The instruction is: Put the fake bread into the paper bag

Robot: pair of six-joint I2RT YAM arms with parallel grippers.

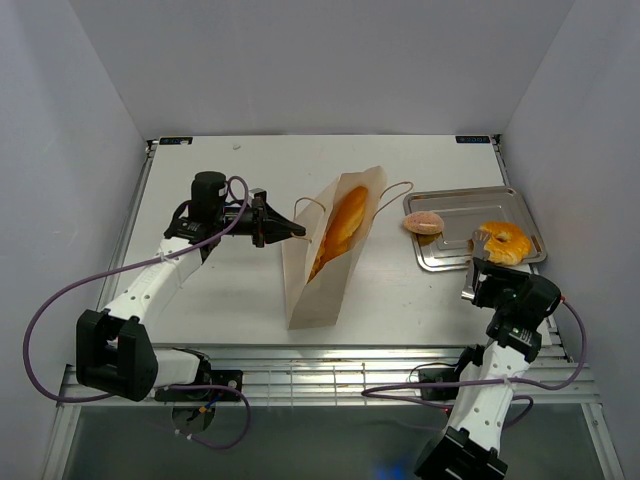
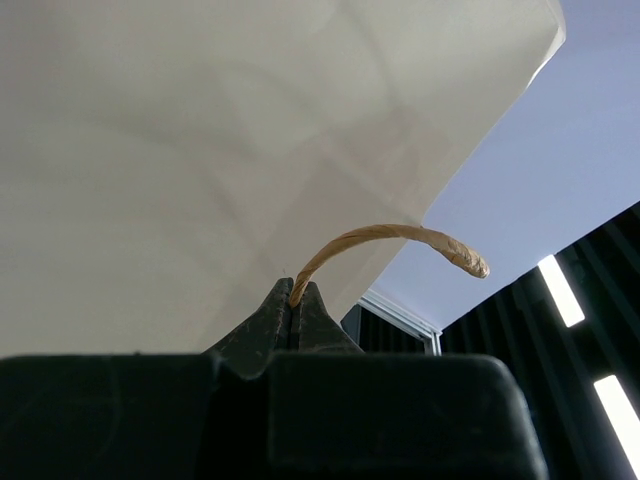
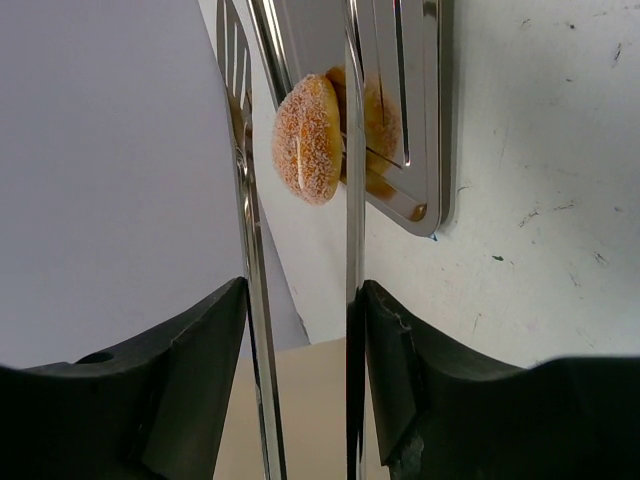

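The paper bag [image 1: 318,305] stands open at the table's middle with a long bread loaf [image 1: 345,220] inside. My left gripper [image 1: 300,233] is shut on the bag's twisted handle [image 2: 385,232], beside the bag's left wall. At the right, a ring-shaped bread [image 1: 510,242] lies on the metal tray. A sugared bun [image 1: 424,223] sits at the tray's left edge, also visible as a bun [image 3: 305,140] in the right wrist view. My right gripper is open wide, a metal tongs' arm [image 3: 355,200] against each finger. The tongs' tip [image 1: 481,241] overlaps the ring bread's left side.
The metal tray [image 1: 455,205] has a raised rim and reflects the bread. Bare table [image 1: 410,300] lies between bag and tray. The right wall [image 1: 580,180] is close to the tray and my right arm.
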